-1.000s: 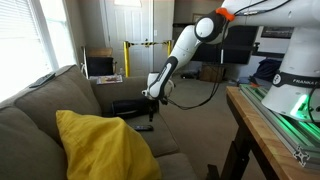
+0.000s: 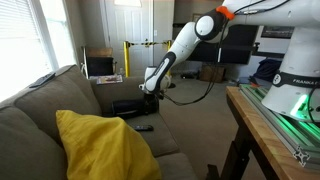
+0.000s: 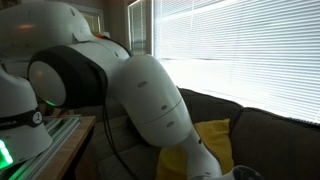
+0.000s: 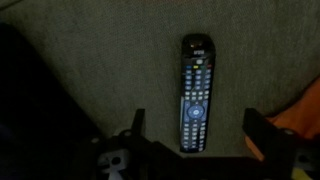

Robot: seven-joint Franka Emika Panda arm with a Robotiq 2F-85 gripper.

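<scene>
A black remote control (image 4: pixel 196 95) with many buttons lies flat on the grey-brown sofa seat, upright in the wrist view. The gripper is open above it. One dark fingertip (image 4: pixel 138 122) shows on either side of the remote, apart from it, with cushion visible between. In exterior view 1 the remote (image 2: pixel 143 128) is a small dark bar on the seat, and my gripper (image 2: pixel 152 100) hangs near it on the far side. The fingers are too small there to make out. Exterior view 2 shows the white arm reaching down, its gripper out of sight.
A yellow cloth (image 2: pixel 100 145) drapes over the near part of the sofa (image 2: pixel 60 97). A black item (image 2: pixel 127 107) lies on the seat by the backrest, close to the gripper. A wooden table (image 2: pixel 262 135) stands at right. Seat fabric around the remote is bare.
My arm's wrist and gripper have shifted slightly left and up in exterior view 1. The remote has stayed where it was.
</scene>
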